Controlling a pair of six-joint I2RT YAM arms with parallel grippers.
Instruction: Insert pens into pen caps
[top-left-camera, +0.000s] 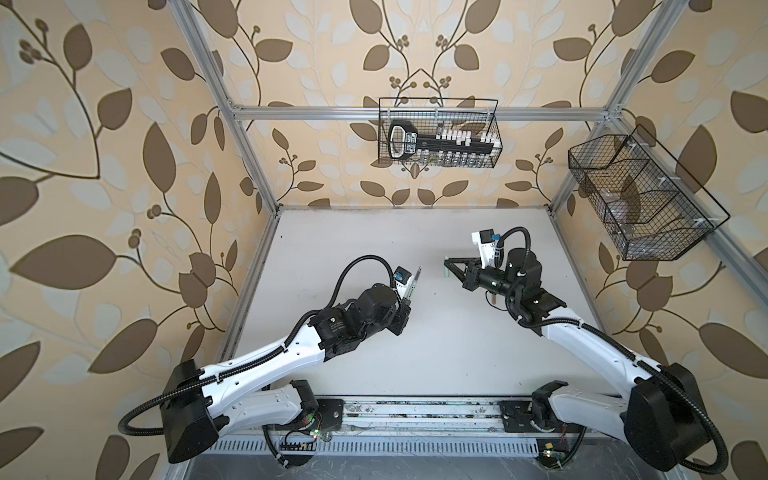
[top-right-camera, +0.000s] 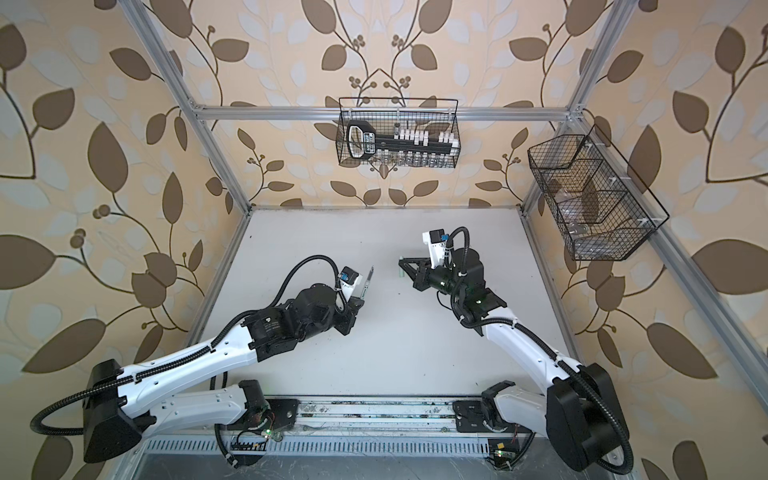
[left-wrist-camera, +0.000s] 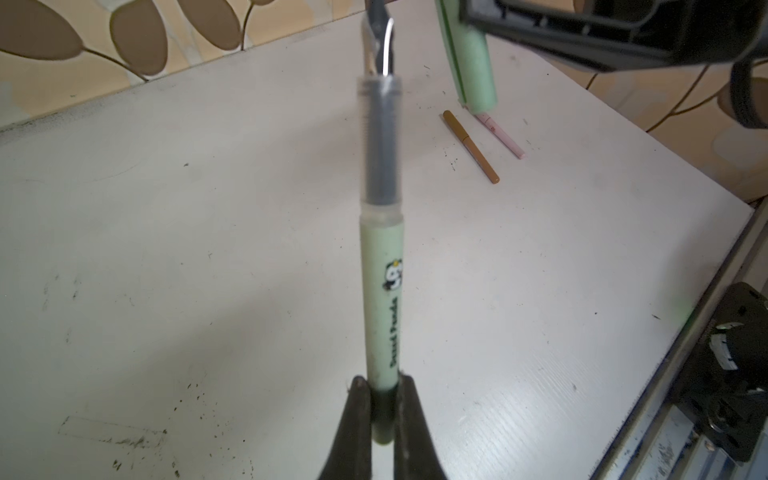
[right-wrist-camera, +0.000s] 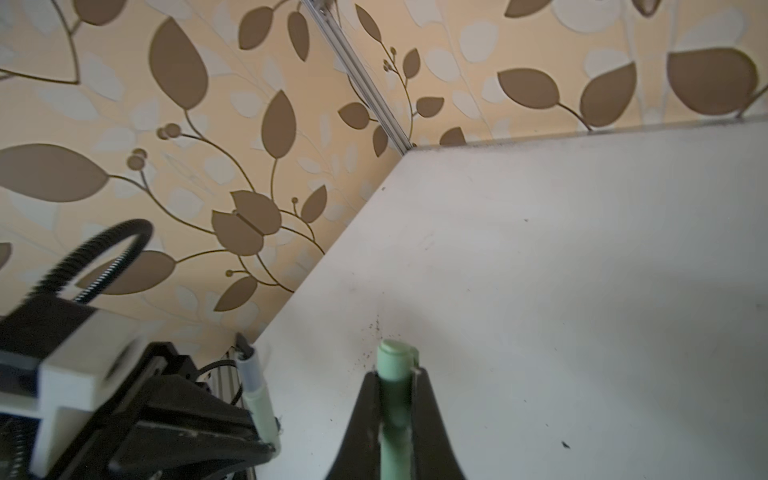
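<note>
My left gripper is shut on a pale green pen (left-wrist-camera: 381, 288), held upright in the left wrist view with its tip uppermost. My right gripper is shut on a green pen cap, held up and to the right of the pen; the cap (left-wrist-camera: 476, 60) also shows at the upper right of the left wrist view. Both are above the table, apart. A brown pen (left-wrist-camera: 472, 148) and a pink pen (left-wrist-camera: 500, 136) lie on the table at the right.
The white table (top-left-camera: 336, 248) is otherwise mostly clear. Wire baskets hang on the back wall (top-left-camera: 440, 136) and right wall (top-left-camera: 640, 200), above the tabletop.
</note>
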